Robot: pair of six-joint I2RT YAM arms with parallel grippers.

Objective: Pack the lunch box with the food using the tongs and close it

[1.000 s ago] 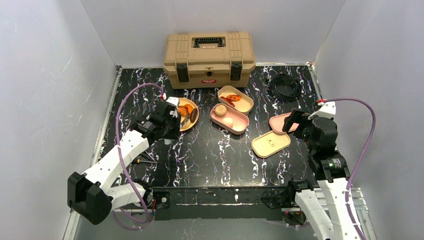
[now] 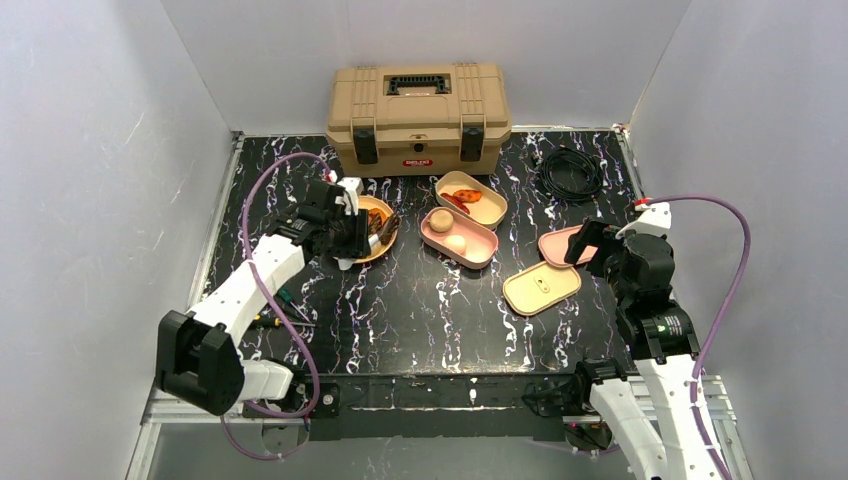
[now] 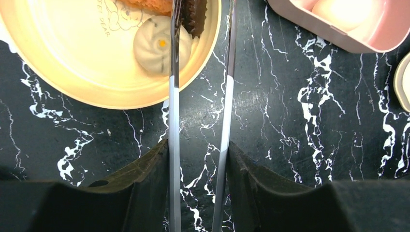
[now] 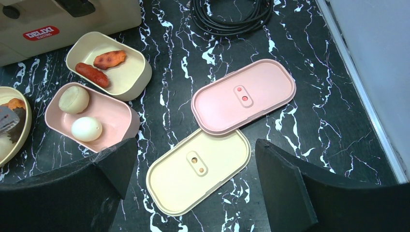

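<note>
A round yellow plate (image 3: 72, 92) bears a pale bun (image 3: 150, 46), a dark brown sea cucumber (image 3: 196, 19) and an orange piece (image 3: 152, 4). Over its left side, my left gripper stands open, with the spread arms of metal tongs (image 3: 174, 111) between and against its fingers; the tong tips run out of view at the top. A pink box (image 4: 128, 118) contains a bun (image 4: 74, 99) and an egg (image 4: 87, 128). Beside it, a cream box (image 4: 138, 79) has a sausage (image 4: 92, 75) and a grilled piece (image 4: 109, 59). My right gripper is open and empty above the lids.
The pink lid (image 4: 266, 92) partly overlaps the cream lid (image 4: 171, 188) at the right. A tan toolbox (image 2: 420, 110) and a coiled black cable (image 2: 570, 175) lie at the back. Several tools (image 2: 285, 320) are near the left arm. The table's front middle is clear.
The right arm is still.
</note>
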